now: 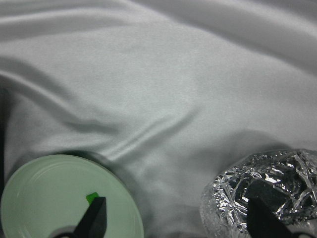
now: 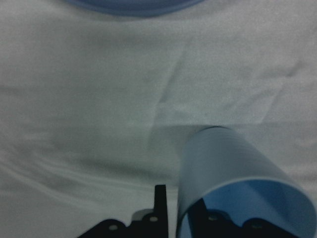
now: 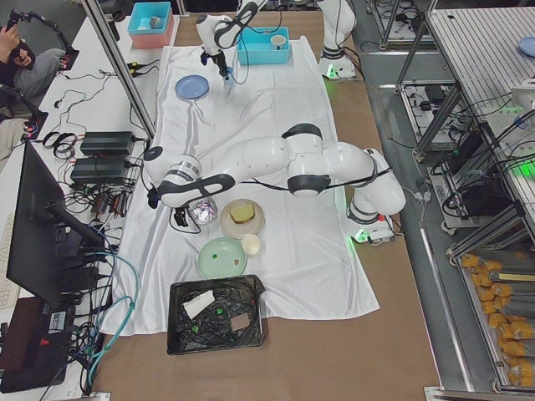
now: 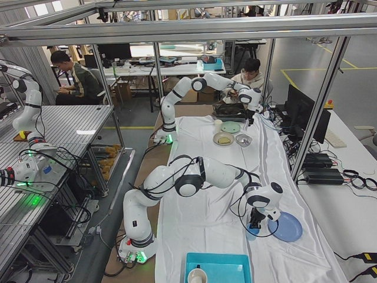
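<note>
My left gripper (image 3: 179, 215) hangs beside a foil-covered bowl (image 3: 202, 211); in the left wrist view the crumpled foil (image 1: 262, 183) is lower right and a green plate (image 1: 59, 193) with a small green bit lower left. A beige plate (image 3: 226, 221) with a yellow item and a cream cup (image 3: 251, 244) are nearby. At the far end my right gripper has a finger inside the rim of a blue cup (image 2: 223, 153); whether it grips the wall is unclear. A blue plate (image 4: 285, 227) lies beside it.
A black lined tray (image 3: 180, 334) with a white item and small pieces sits at the near end; a teal bin (image 4: 218, 259) holding a white cup stands at the other. The cloth's middle is fairly clear under the left arm.
</note>
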